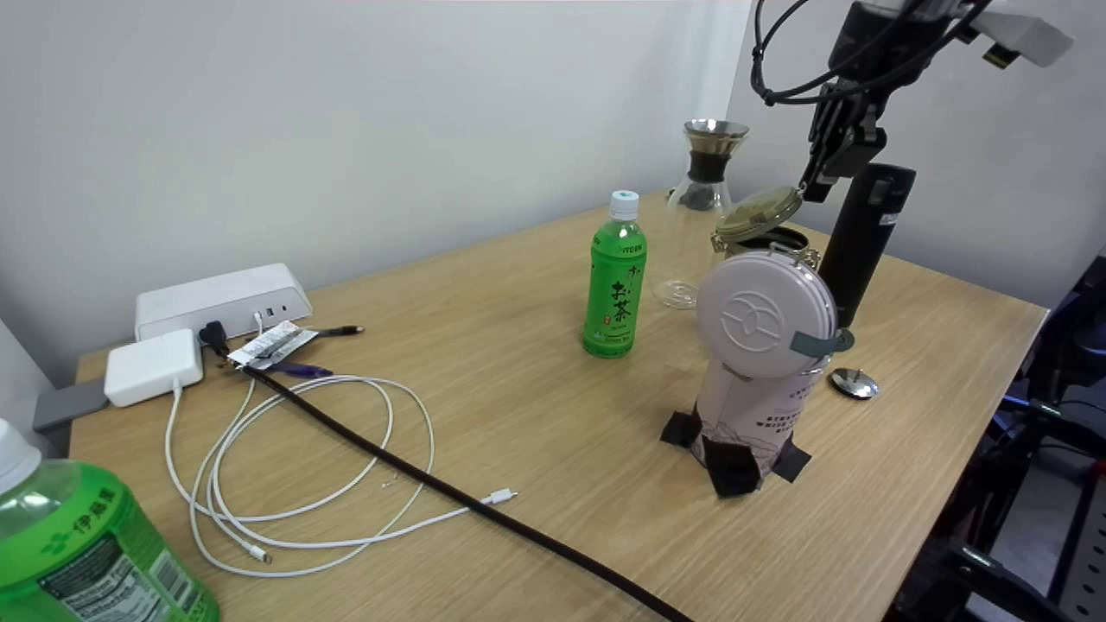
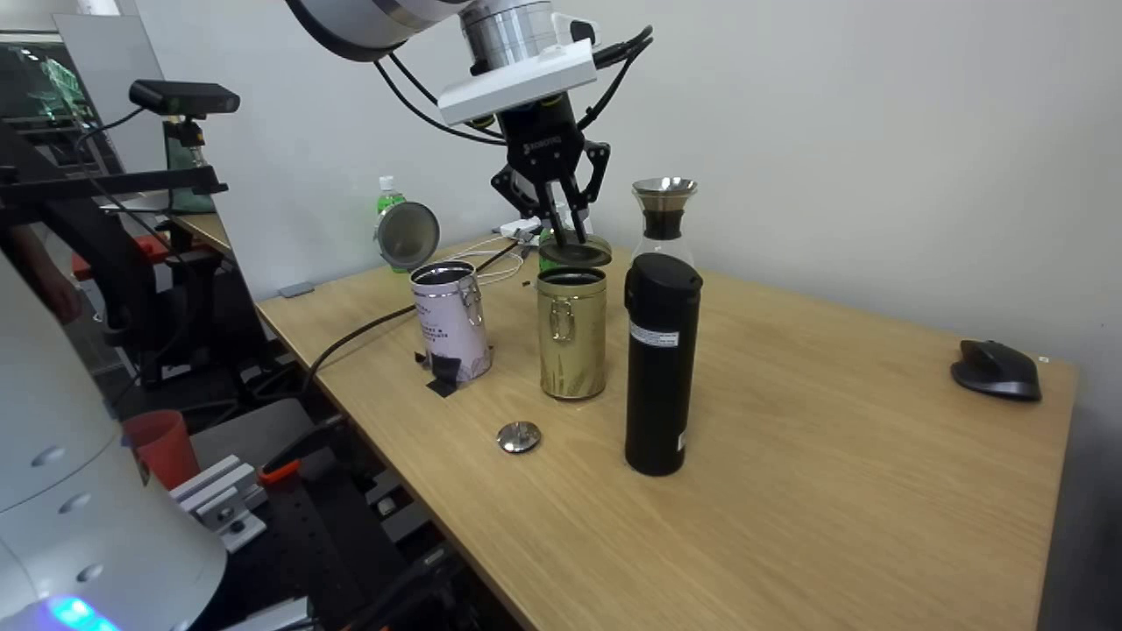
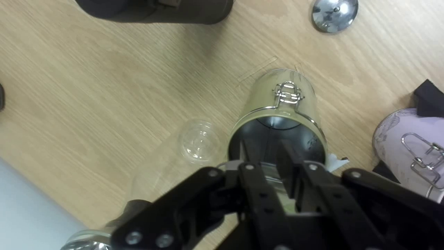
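Note:
A gold canister (image 2: pixel 573 358) stands upright with its mouth uncovered. Its hinged lid (image 1: pixel 753 216) is raised at a slant over the opening. At the lid's upper edge my gripper (image 2: pixel 569 240) points downward, its fingers closed on the rim. From the wrist view, the gripper lies over the near side of the mouth, with a narrow gap between the fingers and part of the lid visible there. The arm covers much of the lid in this view. Inside the gold canister (image 3: pixel 287 93), the dark interior looks empty.
Close by stand a black bottle (image 2: pixel 659 379), a glass carafe (image 1: pixel 689 244) and a pink canister (image 1: pixel 746 415) with its lid open, taped to the table. A metal lid (image 2: pixel 518 436) lies in front. A green tea bottle (image 1: pixel 614 285) is farther left. Table space at right (image 2: pixel 841 452) is mostly clear, with a black computer mouse on it.

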